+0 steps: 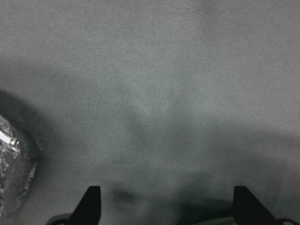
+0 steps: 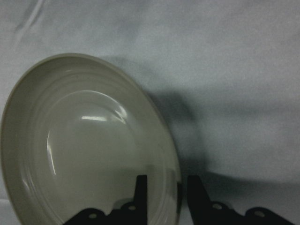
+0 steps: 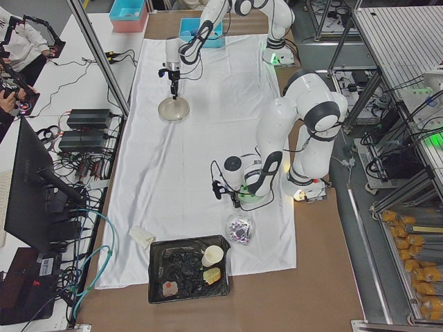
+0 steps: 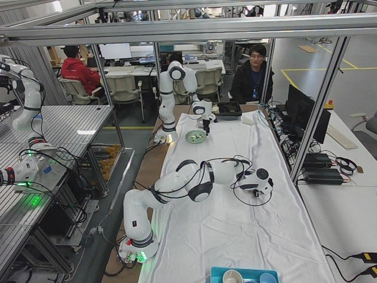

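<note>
In the left wrist view my left gripper stands open over the white cloth, nothing between its fingers; a crinkled silver bag [image 1: 11, 164] lies at the left edge. In the camera left view that bag [image 3: 240, 229] is below this gripper, and a green dish with items is mostly hidden behind the arm. My right gripper is open at a pale round plate [image 2: 89, 136] with a raised rim, a fingertip on either side of the rim, seen from above; contact cannot be told.
A black tray [image 3: 173, 252] with a cup [image 3: 212, 255] and small items is at one end of the cloth, a blue bin [image 4: 217, 275] at the other. Monitor and cables line one side. The middle cloth [image 3: 187, 152] is largely clear.
</note>
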